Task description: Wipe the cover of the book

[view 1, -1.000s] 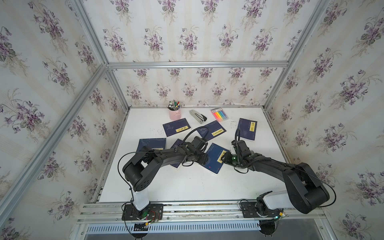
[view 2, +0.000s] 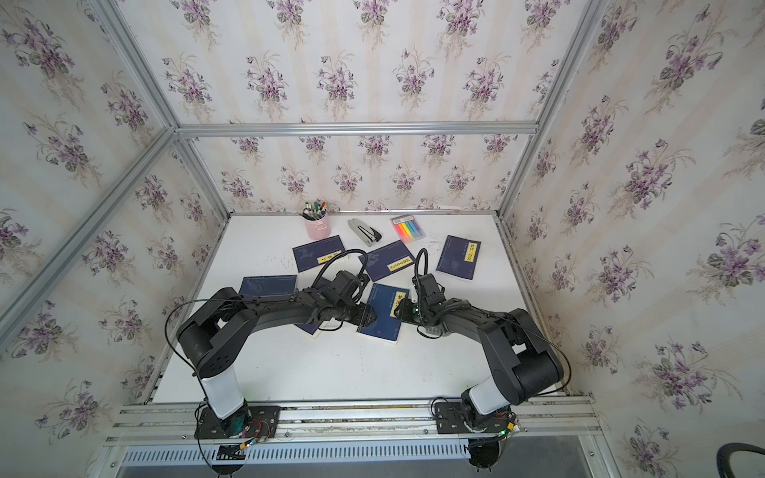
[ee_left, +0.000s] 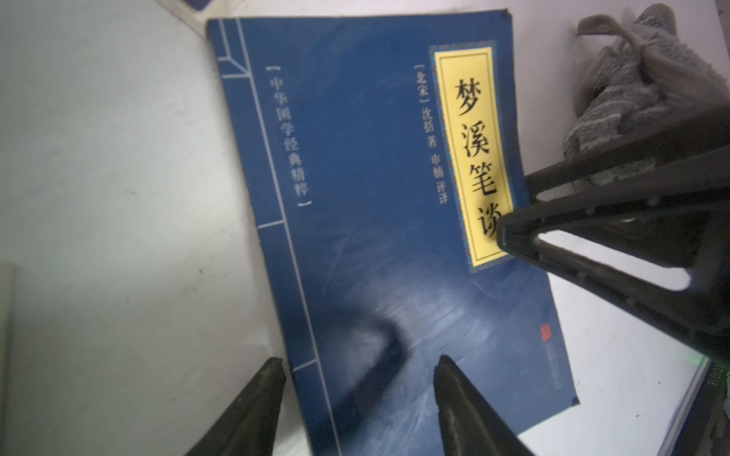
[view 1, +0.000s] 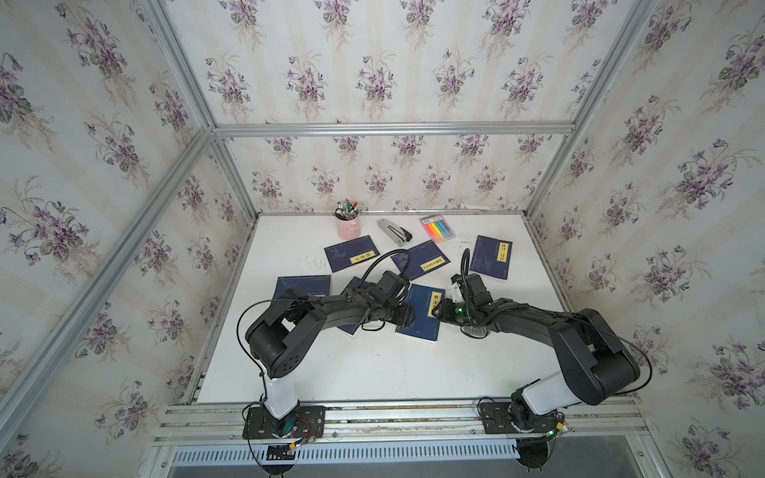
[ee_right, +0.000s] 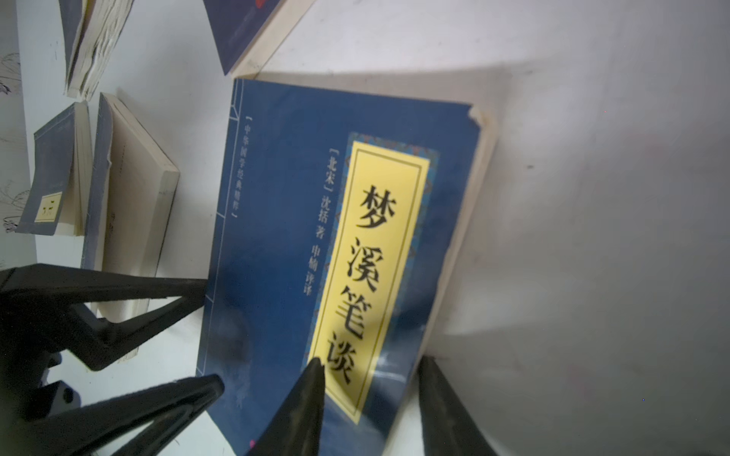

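Observation:
A blue book with a yellow title label (ee_left: pixel 365 152) lies face up on the white table, its cover bare of any cloth. My left gripper is open, low over the cover's lower spine side, nothing between its fingers. At the opposite edge, my right gripper has its fingers parted, one before the yellow label and one by the book's right edge; whether they touch it cannot be told. A crumpled grey cloth (ee_left: pixel 623 98) rests on the table right of the book, partly hidden behind the right gripper in the left wrist view.
Other blue books lie around, such as one at the back right (view 1: pixel 491 256) and one at the far left (view 1: pixel 303 286). A pink pen cup (view 1: pixel 348 228), a stapler (view 1: pixel 393 232) and coloured markers (view 1: pixel 436 228) stand at the back. The table's front is clear.
The book has turned and sits straighter than a second ago. My right gripper has moved left with its edge, while the left arm has shifted only slightly.

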